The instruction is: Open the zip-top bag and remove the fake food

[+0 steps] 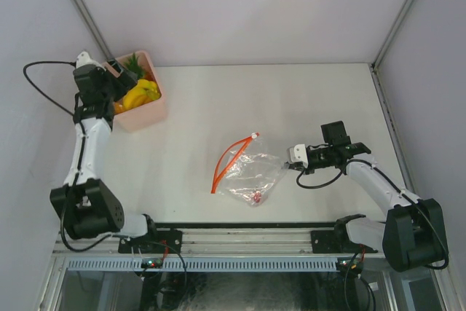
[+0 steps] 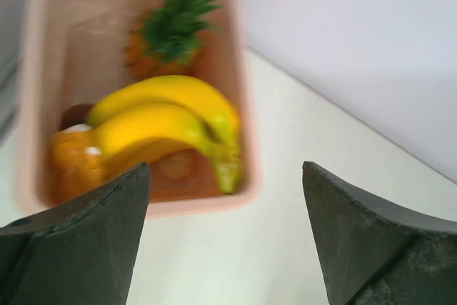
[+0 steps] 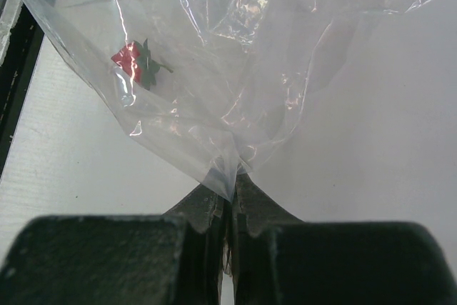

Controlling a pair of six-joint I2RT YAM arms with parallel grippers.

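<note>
A clear zip top bag [image 1: 247,172] with an orange seal [image 1: 231,162] lies flat on the table's middle. A small red fake strawberry [image 3: 132,62] with green leaves shows inside it. My right gripper is shut at a gathered corner of the bag, the plastic running down to its fingertips. My left gripper stands open, fingers wide and empty, over the pink bin at the top left.
The pink bin [image 1: 145,116] holds several pieces of fake food: bananas [image 2: 164,119], a pineapple [image 2: 168,41] and others. The back and middle-left of the table are otherwise clear. Walls bound both sides.
</note>
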